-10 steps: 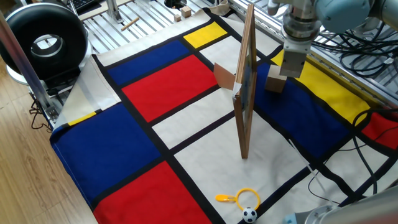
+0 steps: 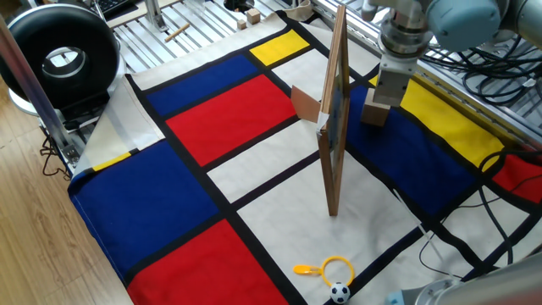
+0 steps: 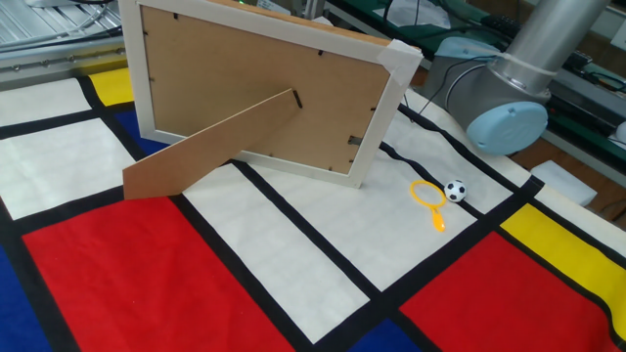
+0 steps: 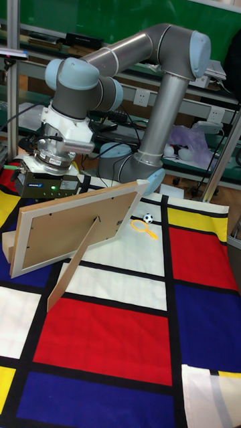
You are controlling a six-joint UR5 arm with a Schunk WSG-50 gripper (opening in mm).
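My gripper (image 2: 389,99) hangs just over a wooden block (image 2: 373,112) that rests on the cloth, behind the picture frame (image 2: 334,127). No fingers can be made out, so its opening is hidden, and touch with the block cannot be told. In exterior view 3 the dark gripper body (image 4: 47,186) shows above the upright frame (image 4: 78,225), and part of the block (image 4: 9,246) peeks out at the frame's left end. Leaning back on its cardboard stand, the frame (image 3: 254,88) shows its brown back in exterior view 2. My gripper is out of that view.
A yellow magnifier-like ring with a handle (image 2: 337,269) and a small soccer ball (image 2: 340,293) lie together on the cloth. Small wooden pieces (image 2: 252,16) sit on the slatted metal table. Black cables (image 2: 500,72) run along the right. The coloured cloth's near left is clear.
My gripper has shifted slightly left in exterior view 1, closer to the wooden block. The block, frame, ball and yellow ring have stayed put.
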